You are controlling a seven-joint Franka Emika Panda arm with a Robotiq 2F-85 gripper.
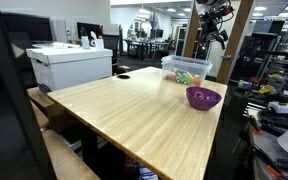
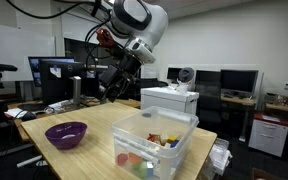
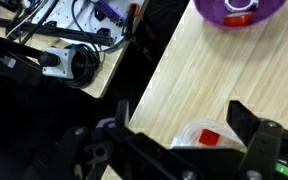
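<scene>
The purple bowl (image 1: 204, 101) sits near the table's right edge. In the wrist view the bowl (image 3: 220, 14) is cut by the top border and holds a red piece (image 3: 239, 19) and a whitish ring-like piece. A clear plastic bin (image 2: 144, 128) stands beside it on the table, with several colourful items inside. At the bottom of the wrist view my gripper has its two black fingers wide apart, nothing between them. It hangs above the table by the bin. Below the fingers part of the clear bin with a red item (image 3: 209, 137) shows.
The wooden table (image 1: 134, 105) is bare over most of its length. A white cabinet (image 1: 74, 68) stands behind it. Cables and a black stand (image 3: 69, 60) lie past the table edge in the wrist view. Desks with monitors (image 2: 238, 82) are in the background.
</scene>
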